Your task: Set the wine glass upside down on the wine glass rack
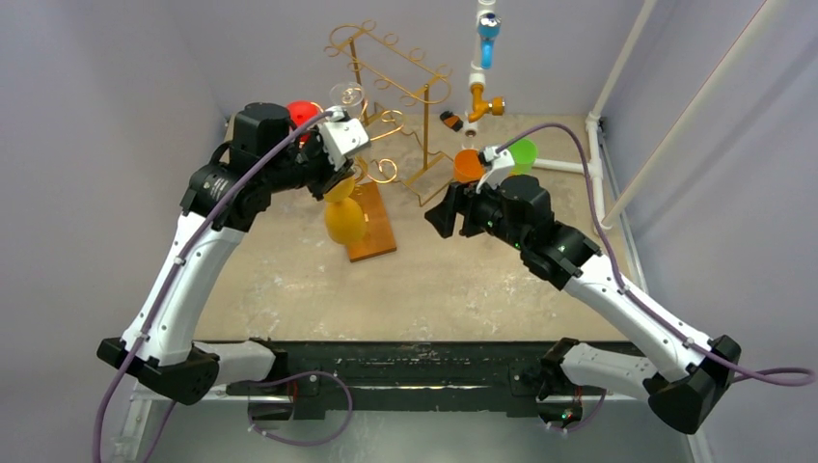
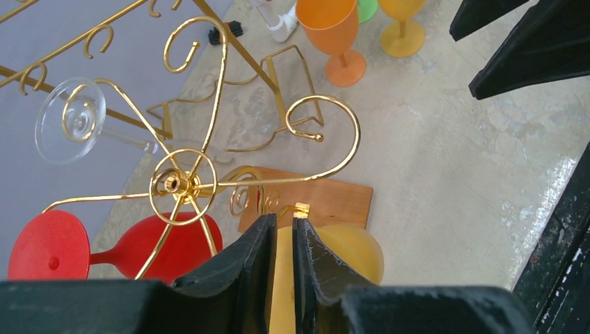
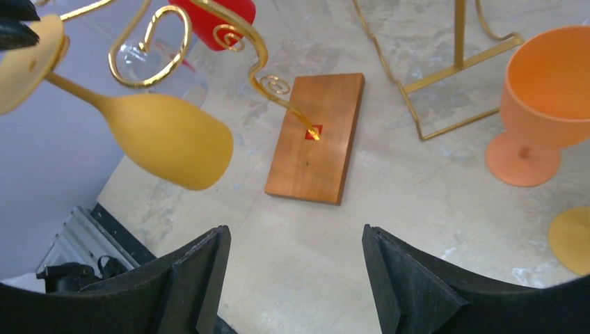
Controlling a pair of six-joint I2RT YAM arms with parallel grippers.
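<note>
A yellow wine glass (image 1: 344, 222) hangs upside down at a gold rack (image 3: 255, 56); its round base (image 3: 31, 66) is uppermost. My left gripper is at that base, its fingers a narrow gap apart with yellow visible through the gap. Contact with the base cannot be made out. A red glass (image 2: 167, 243) and a clear glass (image 2: 73, 118) also hang there. My right gripper (image 1: 456, 231) stands open and empty in front of the glasses on the table: an orange one (image 2: 327, 24), a green one (image 1: 522, 152) and another yellow one (image 2: 403, 36).
The rack stands on a wooden board (image 3: 316, 149). Behind it is a taller gold rack (image 1: 425, 125) with empty loops. A pipe with an orange tap (image 1: 479, 101) is at the back. The front of the table (image 1: 424, 299) is clear.
</note>
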